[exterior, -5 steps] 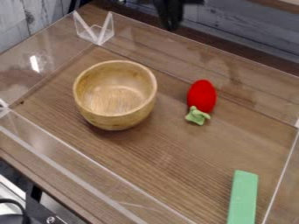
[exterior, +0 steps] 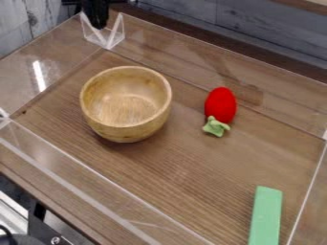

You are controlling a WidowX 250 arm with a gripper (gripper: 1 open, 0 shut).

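Note:
A dark gripper (exterior: 95,15) is at the top left edge, mostly cut off, above a clear plastic piece (exterior: 105,31); whether it is open or shut is unclear. A wooden bowl (exterior: 125,128) sits left of centre. A red object (exterior: 221,102) with a small green piece (exterior: 216,126) lies right of the bowl. A long green block (exterior: 266,218) lies at the bottom right.
The wooden tabletop (exterior: 166,191) is clear between bowl and green block. Walls (exterior: 255,24) border the back and left, with clear plastic at the left edge.
The gripper has moved left along the top edge, from above the middle of the table to the top left corner. The objects on the table look unchanged.

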